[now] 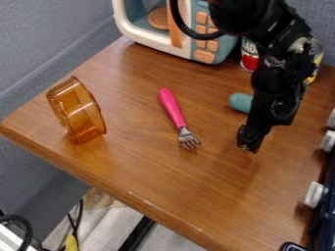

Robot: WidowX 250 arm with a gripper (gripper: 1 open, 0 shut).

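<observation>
My black gripper (252, 137) hangs over the right part of the wooden table, its tip low, right of a pink-handled fork (171, 110) that lies on the wood. A teal object (240, 102) lies just left of the arm, partly behind it. An amber transparent ring-shaped container (77, 110) stands on its side at the left. Whether the fingers are open or shut is unclear.
A toy appliance (147, 25) stands at the back, with cans (250, 60) partly hidden by the arm. A dark device with white knobs (322, 206) lines the right edge. The front middle of the table is clear.
</observation>
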